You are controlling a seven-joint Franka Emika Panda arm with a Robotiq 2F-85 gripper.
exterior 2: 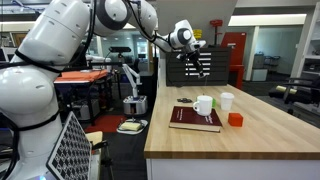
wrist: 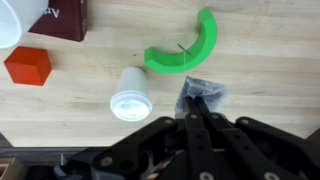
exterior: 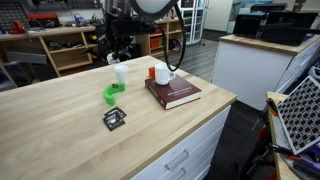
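Above the table my gripper (exterior: 112, 53) is shut on a small pale, crumpled piece, cloth or paper. In the wrist view this pale piece (wrist: 207, 89) shows at the tips of the gripper, over the wood. Beside it stands a white cup (wrist: 131, 97), seen from above. A green arc-shaped piece (wrist: 199, 48) lies flat on the table, apart from the cup. How the pale piece sits between the fingers is partly hidden by the gripper itself.
A dark red book (exterior: 174, 93) carries a white mug (exterior 2: 204, 104). Near it lies a red-orange cube (exterior 2: 236, 119). A flat black item (exterior: 114, 118) rests nearer the front. The left part of the wooden table (exterior: 45, 125) is clear.
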